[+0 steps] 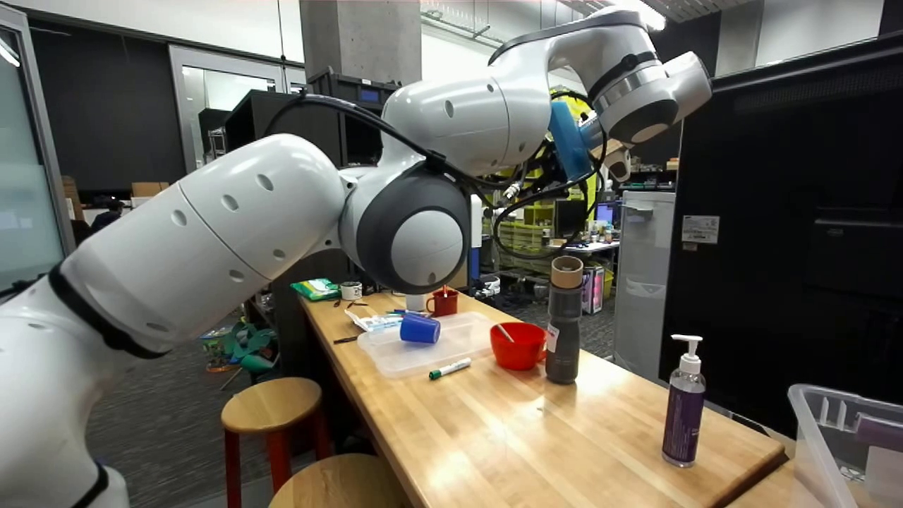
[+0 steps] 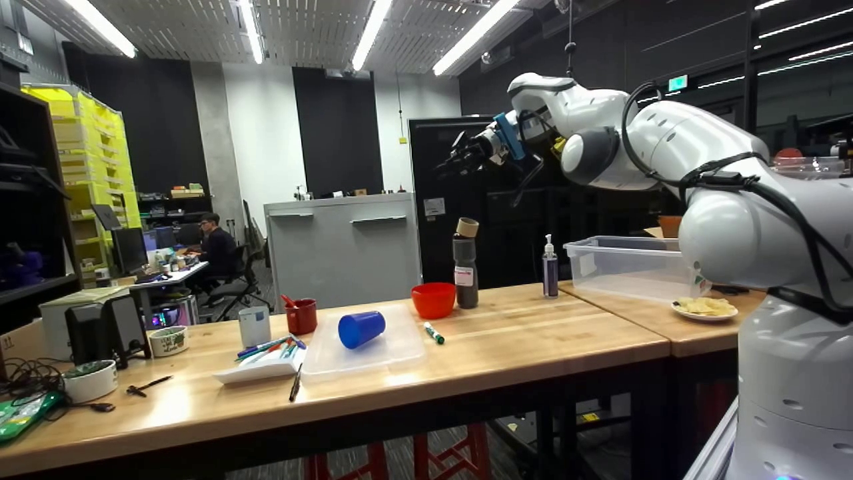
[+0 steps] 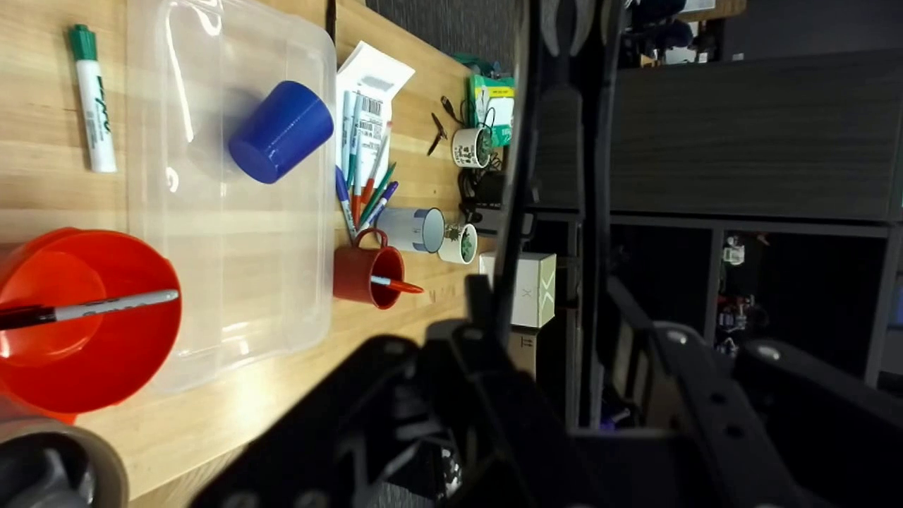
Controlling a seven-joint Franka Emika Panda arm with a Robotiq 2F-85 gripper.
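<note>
My gripper is raised well above the table, over the grey bottle's side of the workspace. In the wrist view its dark fingers stand apart, and a pair of long dark tongs shows between them. A blue cup lies on its side on a clear plastic lid. Beside the lid are a red bowl with a marker in it and a green-capped marker. The grey bottle stands upright near the bowl. In exterior view 1 the arm's cables partly hide the gripper.
A pump bottle and a clear bin stand toward the robot's side. Pens lie on a white tray near a red mug and a white cup. Bare tabletop extends in front of the bottles.
</note>
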